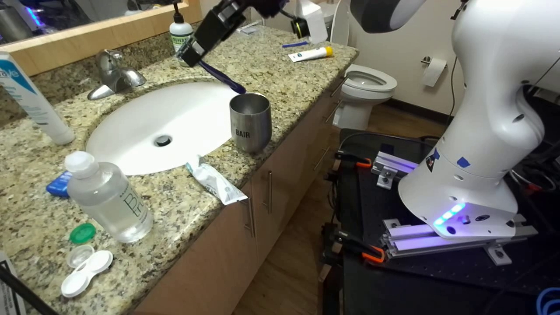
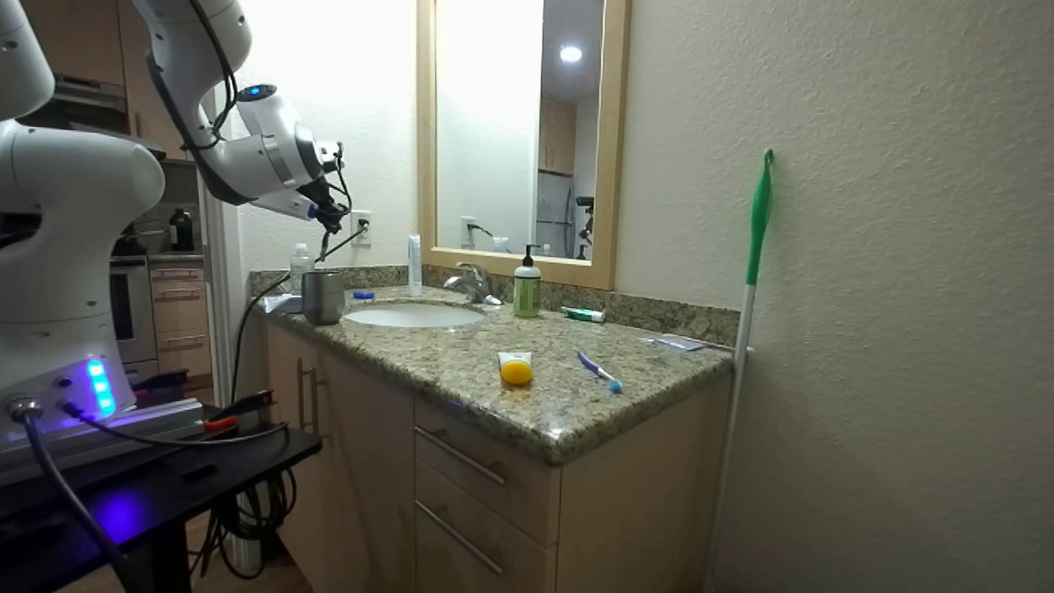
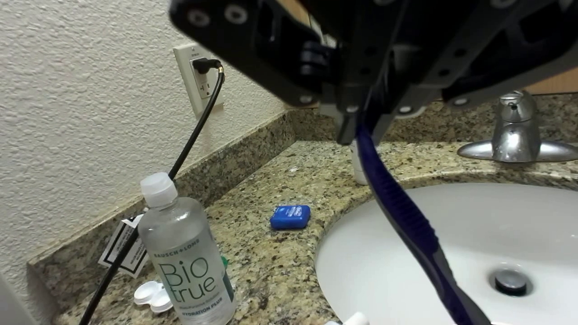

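My gripper [image 1: 195, 60] is shut on a dark blue toothbrush [image 3: 401, 211], pinching it near one end. In the wrist view the brush slants down and right from my fingertips, across the sink, with its lower end cut off by the frame edge. Exterior view 1 shows the lower end of the brush close to the rim of a steel cup [image 1: 250, 126] marked BAIR, seemingly outside and above it. The cup stands upright on the counter by the sink's front edge. Exterior view 2 has my gripper [image 2: 324, 232] small and above the cup [image 2: 323, 298].
Around the white sink [image 1: 157, 120] are a faucet [image 1: 113, 76], soap bottle [image 1: 180, 32], crumpled toothpaste tube [image 1: 215, 181], clear Biotrue bottle [image 1: 107, 197] and tall white tube [image 1: 36, 102]. Another toothbrush [image 2: 599, 372] and a yellow-capped tube [image 2: 515, 367] lie on the far counter, with bare granite around them.
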